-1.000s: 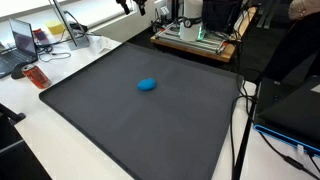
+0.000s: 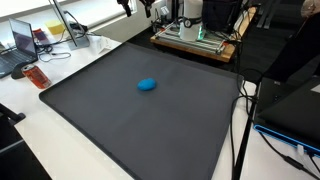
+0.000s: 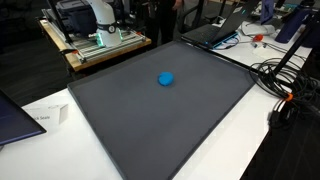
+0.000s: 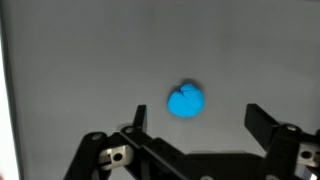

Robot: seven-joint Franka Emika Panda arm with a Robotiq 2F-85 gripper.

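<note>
A small, bright blue rounded lump point(image 2: 147, 84) rests on the dark grey mat point(image 2: 130, 125), towards its far part in exterior view 1. In exterior view 2 the blue lump point(image 3: 166, 78) sits above the middle of the mat. Seen from the wrist, the blue lump point(image 4: 186, 100) shows a small notch on its upper edge. My gripper is open, its black fingers spread wide. The lump appears between them, slightly left of centre and well below, with nothing held. Only the gripper's dark tips show at the top edge of exterior view 1.
An orange-red can point(image 2: 37, 77) and a laptop point(image 2: 24, 41) stand left of the mat. Loose black cables point(image 3: 285, 85) lie beside the mat in exterior view 2. A wooden board point(image 2: 200, 42) lies at the back. Most of the mat is bare.
</note>
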